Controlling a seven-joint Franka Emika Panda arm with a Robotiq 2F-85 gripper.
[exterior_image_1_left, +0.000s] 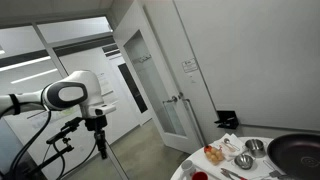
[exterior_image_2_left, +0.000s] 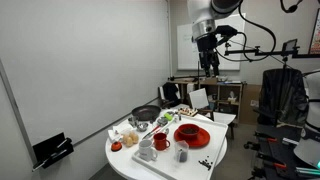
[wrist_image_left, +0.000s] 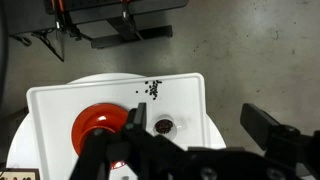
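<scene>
My gripper hangs high over the table with its two dark fingers well apart and nothing visible between them. Exterior view 2 shows the gripper (exterior_image_2_left: 209, 70) above the table's right part. Under it in the wrist view lies a white tray (wrist_image_left: 60, 98). On the tray rests a red plate (wrist_image_left: 84, 118), partly hidden by a finger. A round container with dark contents (wrist_image_left: 163, 126) stands beside the plate, and a small scatter of dark bits (wrist_image_left: 152, 90) lies near the tray's edge.
A red mug (exterior_image_2_left: 161, 139), a white mug (exterior_image_2_left: 147, 151) and a clear glass (exterior_image_2_left: 181, 152) crowd the table. Farther off are a black pan (exterior_image_2_left: 146, 115), metal cups (exterior_image_1_left: 255, 148) and a red tomato-like item (exterior_image_2_left: 116, 147). Open floor (wrist_image_left: 245, 60) lies beyond the tray.
</scene>
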